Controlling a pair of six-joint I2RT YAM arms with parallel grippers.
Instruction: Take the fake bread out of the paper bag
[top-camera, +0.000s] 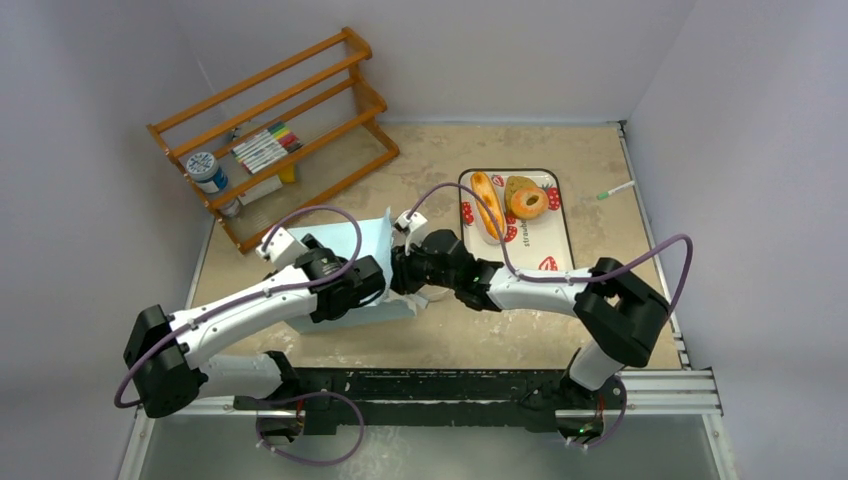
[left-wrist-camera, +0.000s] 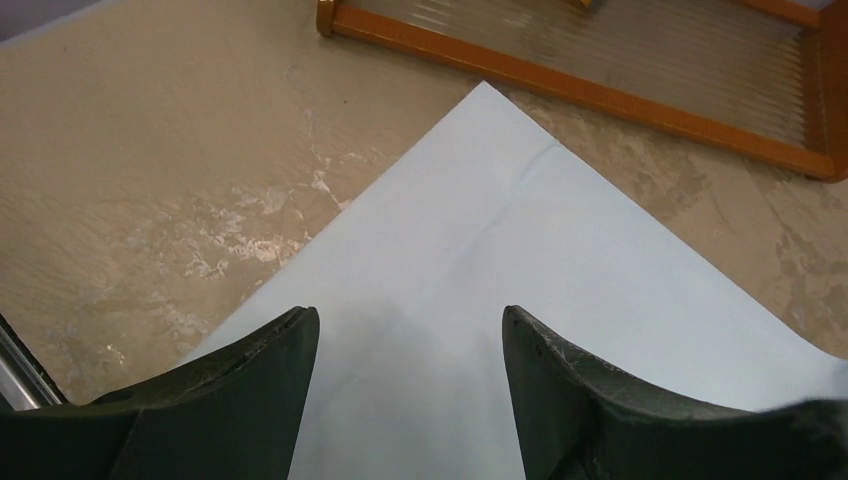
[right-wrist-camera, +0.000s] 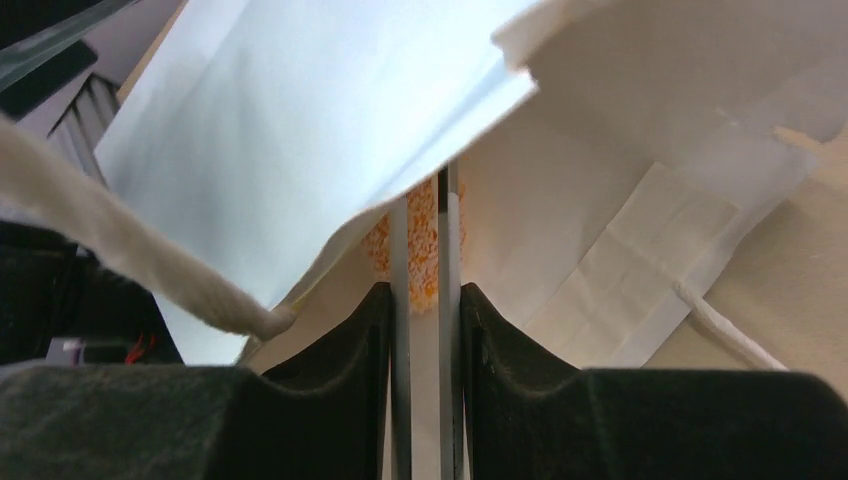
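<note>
The light blue paper bag (top-camera: 345, 238) lies on its side on the table, its mouth toward the right. Inside it, an orange, speckled piece of bread (right-wrist-camera: 424, 262) shows partly in the right wrist view, with the rest hidden by paper. My left gripper hovers over the bag's pale upper side (left-wrist-camera: 440, 260); its fingers stand wide apart with nothing between them. At the mouth, my right gripper is closed on thin pale strips that look like the arms of a pair of tongs. A beige cord handle (right-wrist-camera: 150, 255) hangs in front.
A tray (top-camera: 545, 243) at the right carries a long loaf (top-camera: 488, 205), a ring-shaped bread (top-camera: 529, 203) and another piece. The wooden rack (top-camera: 345, 185) stands close behind the bag. A green-tipped marker (top-camera: 616, 189) lies far right.
</note>
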